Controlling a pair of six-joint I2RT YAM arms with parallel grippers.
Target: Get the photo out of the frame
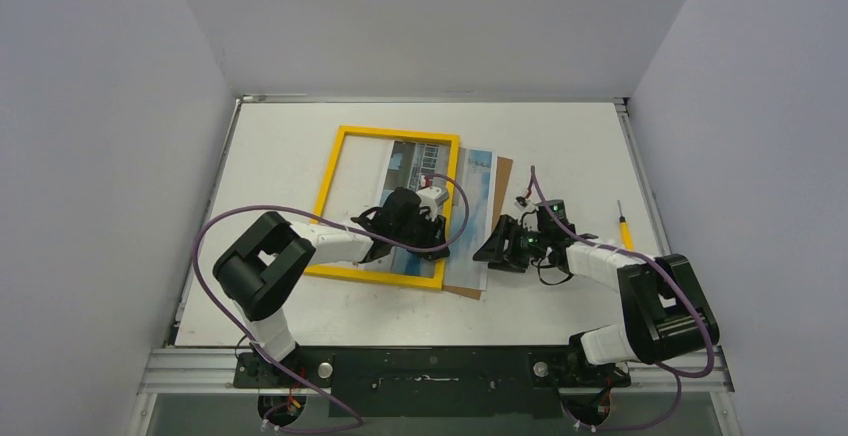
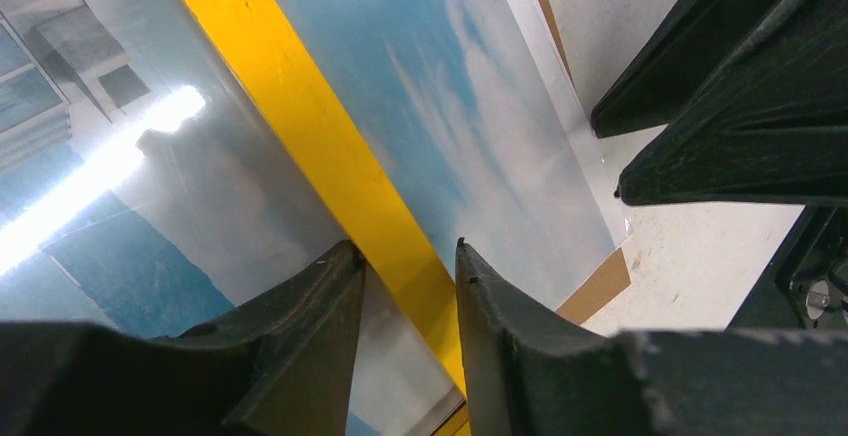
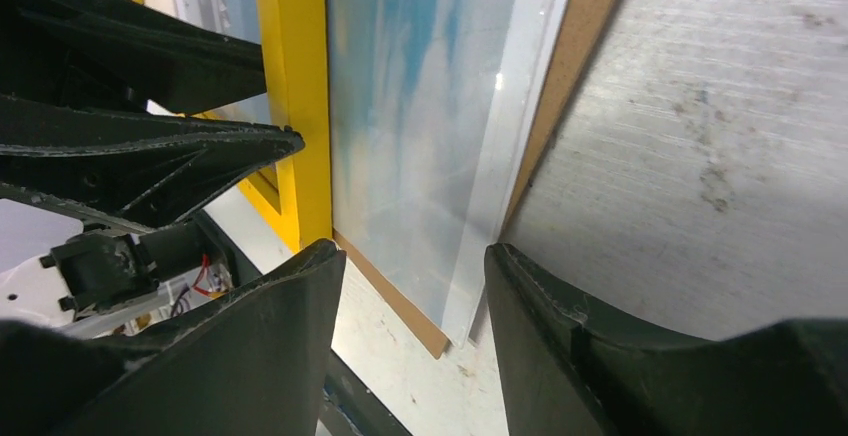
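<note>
The yellow frame [image 1: 395,132] lies on the table left of centre, with a printed photo [image 1: 411,161] showing inside it. Clear and bluish sheets [image 3: 430,126] over brown backing [image 3: 410,311] stick out past its right bar. My left gripper straddles that yellow bar [image 2: 315,121] near its lower end, one finger on each side, fingers part open. At the lower corner of the sheets is my right gripper; the corner lies between its fingers, one of them against the right edge. How firmly it is pinched is hard to see.
A yellow-handled screwdriver [image 1: 625,231] lies at the far right. The right gripper's fingers [image 2: 690,161] hang close beside the left gripper's. Table surface [image 1: 560,136] at the back right is clear, and walls stand at the sides and back.
</note>
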